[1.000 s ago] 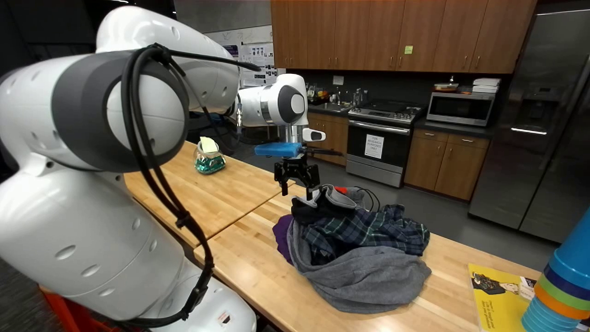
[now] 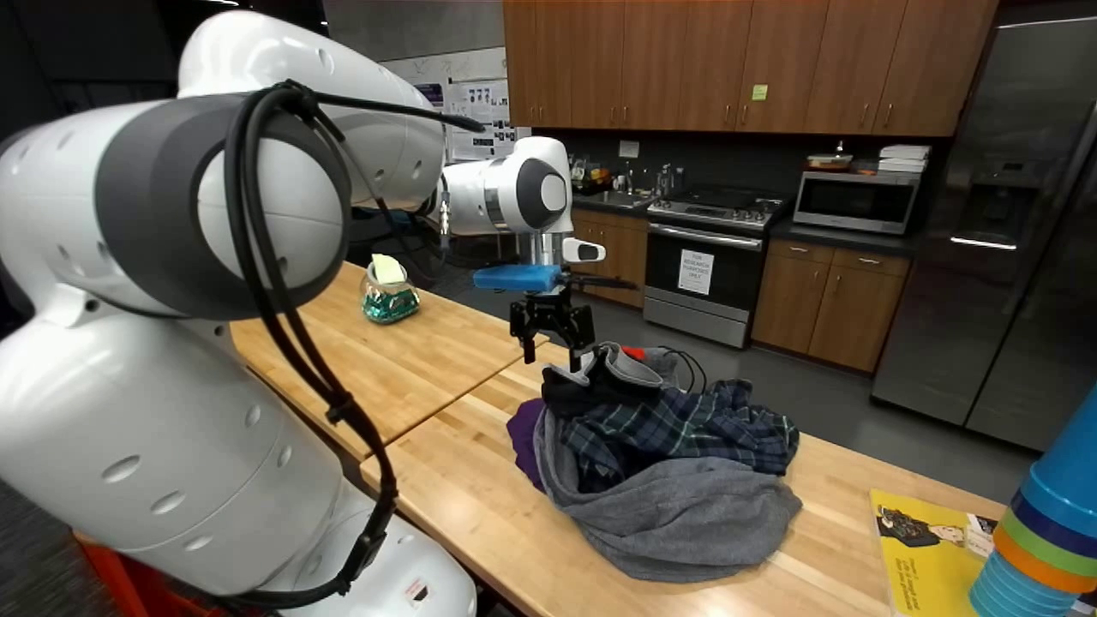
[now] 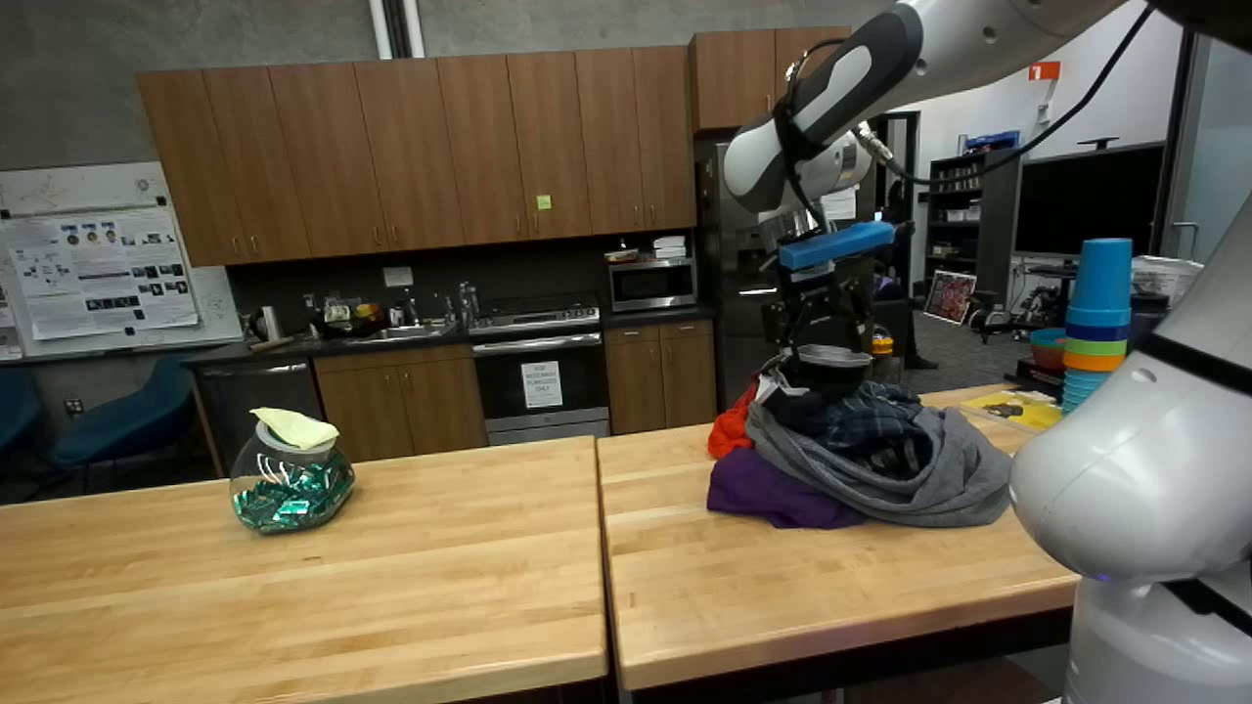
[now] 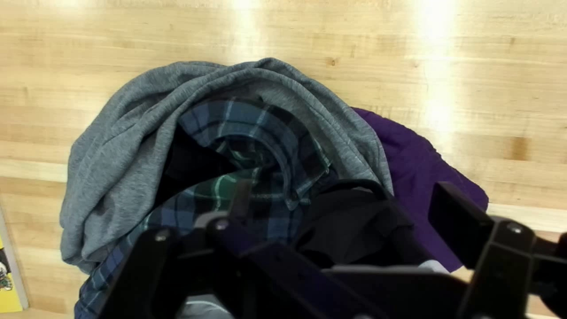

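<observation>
On the wooden table lies a heap of clothes. A grey garment (image 2: 691,519) forms its near side, and a dark plaid shirt (image 2: 710,423) is crumpled on top. Purple cloth (image 3: 777,491) sticks out underneath, with red cloth (image 3: 735,424) at the edge. A black item with grey trim (image 2: 604,382) sits at the top of the pile. My gripper (image 2: 552,351) is open, pointing down just above the black item; whether a finger touches it I cannot tell. In the wrist view the dark fingers (image 4: 461,223) stand wide apart over the black cloth (image 4: 357,226).
A glass jar with green-wrapped contents (image 3: 293,479) stands on the other table section. A yellow magazine (image 2: 931,555) and a stack of coloured cups (image 2: 1044,535) are at the far end from it. Bare tabletop (image 3: 716,598) lies in front of the heap.
</observation>
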